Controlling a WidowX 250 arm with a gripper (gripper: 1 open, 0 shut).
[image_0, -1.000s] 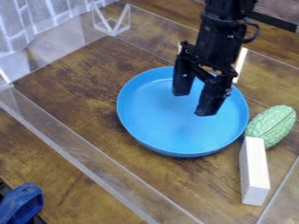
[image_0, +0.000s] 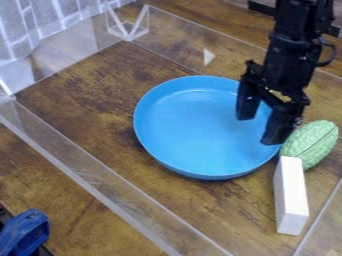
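My black gripper (image_0: 265, 115) hangs over the right side of a large blue plate (image_0: 194, 130), its two fingers apart and pointing down, one at the plate's right edge near a green ribbed oval object (image_0: 313, 141). I see nothing held between the fingers. A white rectangular block (image_0: 291, 194) lies below the green object, at the right of the wooden table.
Clear plastic walls border the table along the left and bottom. A blue object (image_0: 20, 236) sits at the bottom left, outside them. The wooden surface left of the plate is clear.
The arm and gripper have moved right, from over the plate's middle-right toward the green object. The plate, block and green object look unmoved.
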